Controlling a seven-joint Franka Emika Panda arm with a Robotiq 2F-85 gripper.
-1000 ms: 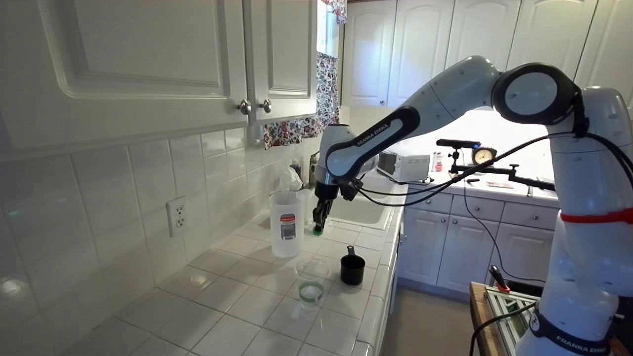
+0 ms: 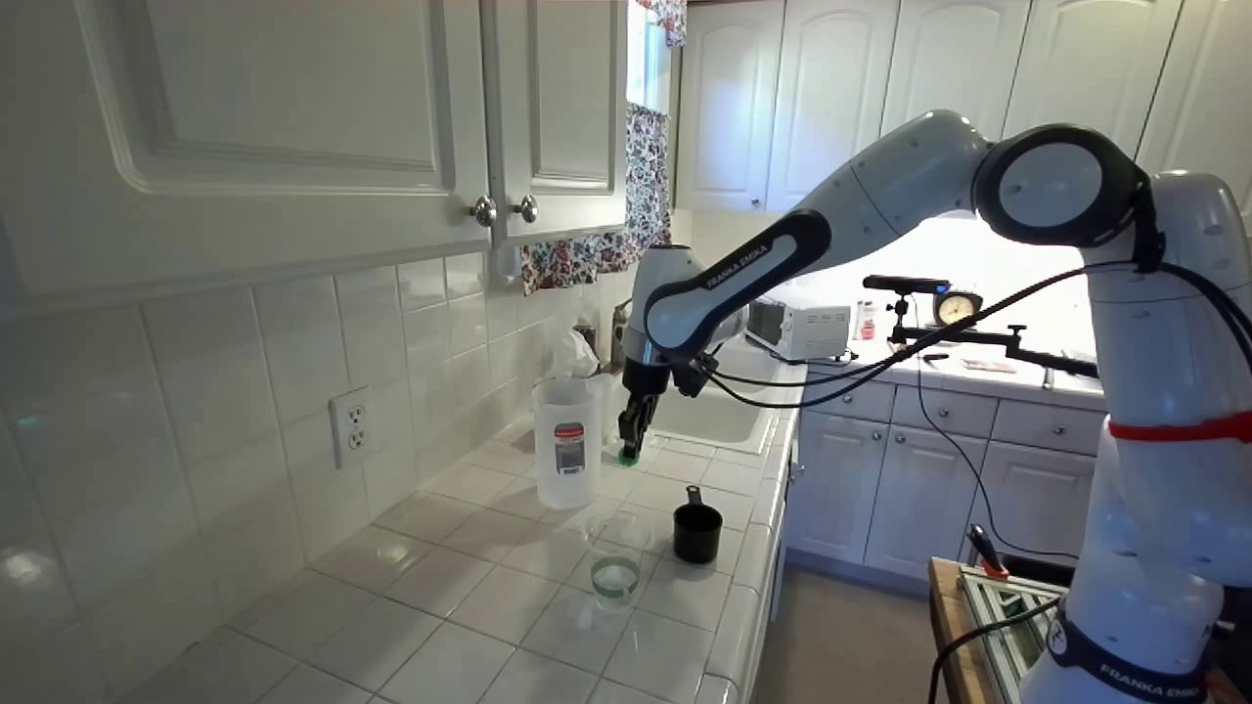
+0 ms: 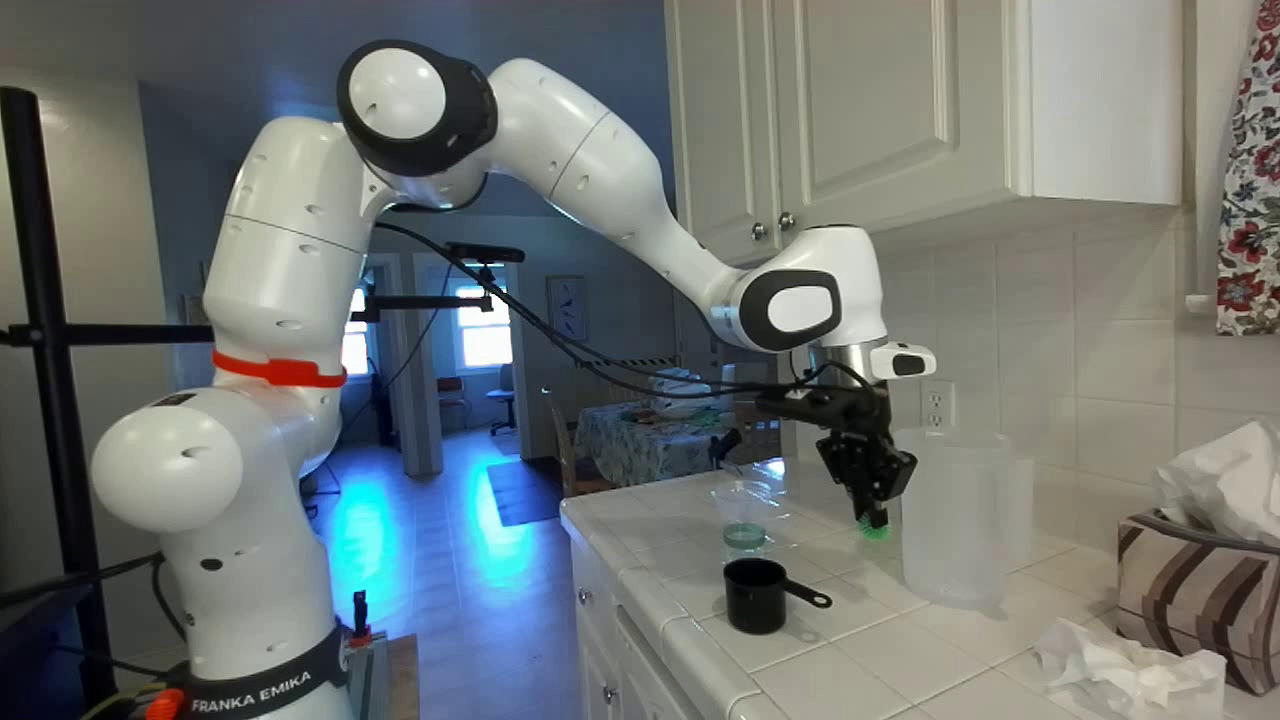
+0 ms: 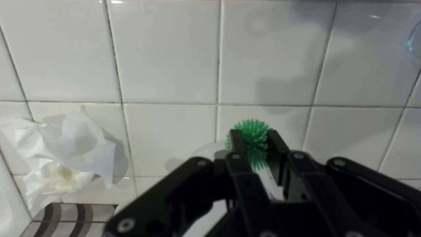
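Note:
A green spiky ball (image 4: 254, 136) is pinched between the black fingers of my gripper, which is shut on it above the white tiled counter. In exterior view 2 the green ball (image 3: 875, 529) shows just below the fingertips, close beside the tall frosted pitcher (image 3: 960, 516). That pitcher (image 2: 568, 440) stands upright, with a label on its side. A black measuring cup (image 2: 697, 530) rests on the counter nearer the front edge. Beside it stands a clear cup with a green band (image 2: 615, 575). Whether the pitcher holds anything cannot be made out.
Crumpled white tissue (image 3: 1128, 672) lies on the counter by a striped tissue box (image 3: 1200, 588). A sink (image 2: 716, 418) is set in behind the gripper. Wall cabinets (image 2: 552, 117) hang over the counter, whose near left stretch is bare.

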